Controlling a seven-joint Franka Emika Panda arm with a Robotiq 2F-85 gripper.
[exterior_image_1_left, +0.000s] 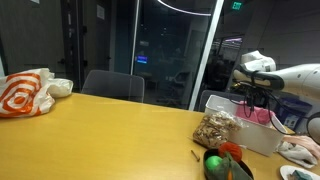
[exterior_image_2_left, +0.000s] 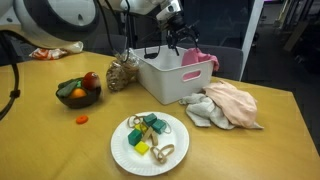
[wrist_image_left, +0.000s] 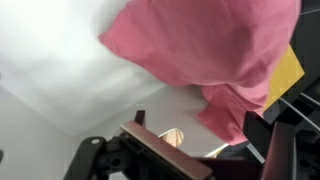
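A white bin (exterior_image_2_left: 163, 79) stands at the back of the table, with a pink cloth (exterior_image_2_left: 193, 57) lying over its right-hand rim, partly inside and partly outside. In the wrist view the pink cloth (wrist_image_left: 205, 40) fills the upper right, ahead of the fingers. My gripper is open, its dark fingers wide apart at the lower edge of that view. A brownish-pink strip (wrist_image_left: 165, 150) crosses the gap close to the camera; I cannot tell what it is. From outside, the gripper (exterior_image_2_left: 180, 32) hangs over the bin, above the cloth.
Beige and grey cloths (exterior_image_2_left: 243, 101) lie right of the bin. A white plate (exterior_image_2_left: 149, 160) with small blocks and rings is in front. A dark bowl of produce (exterior_image_2_left: 80, 97) and a crinkled brown bag (exterior_image_2_left: 118, 72) stand left. Much of the table (exterior_image_1_left: 100, 125) is bare.
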